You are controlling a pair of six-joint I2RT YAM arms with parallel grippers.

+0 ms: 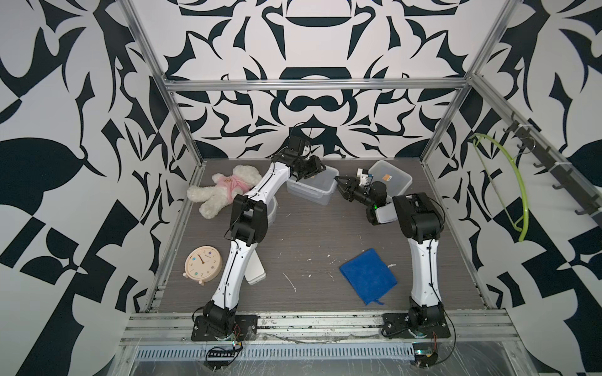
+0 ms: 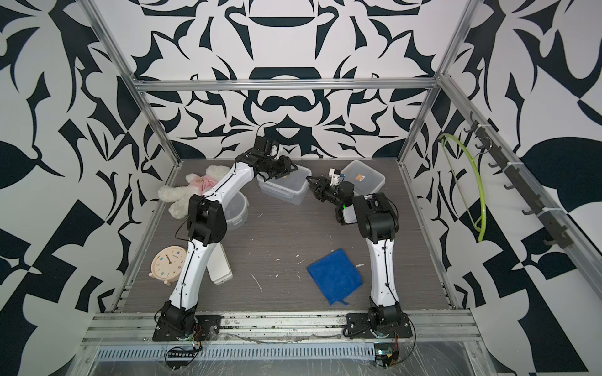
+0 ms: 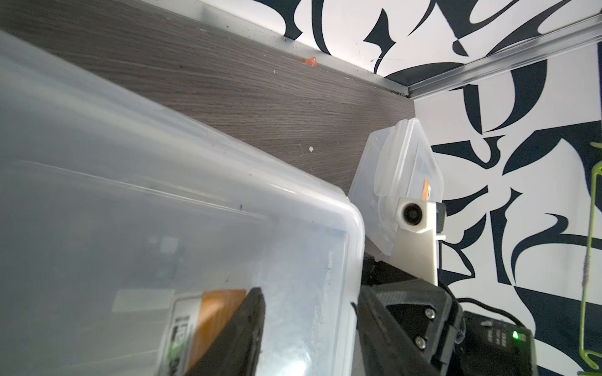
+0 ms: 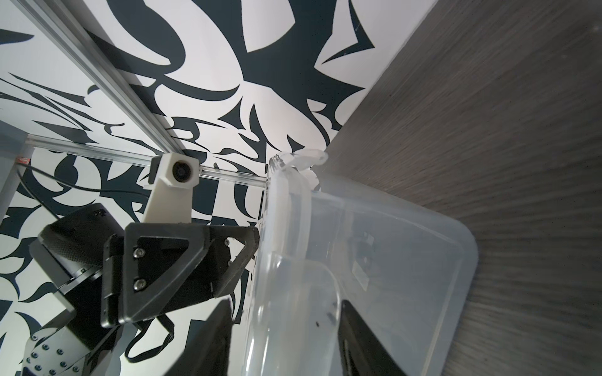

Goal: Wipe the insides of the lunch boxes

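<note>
A clear rectangular lunch box [image 1: 321,190] stands at the back middle, with an orange and white label [image 3: 216,307] inside. Above its interior is my left gripper, fingers part open; no object shows gripped between its fingers. At the box's right end hovers my right gripper, its fingers apart too, with the box's wall [image 4: 388,250] seen beyond them. Whether either finger touches the rim I cannot tell. A second clear box [image 1: 401,180] stands at the back right, partly behind my right arm. The blue cloth [image 1: 368,275] lies flat at the front right, away from both grippers.
A round clear tub [image 2: 235,213] stands behind my left arm, beside a white teddy bear [image 1: 213,197]. Clock [image 1: 203,263] and white box [image 1: 255,269] lie at the front left. Small scraps dot the otherwise clear middle of the table.
</note>
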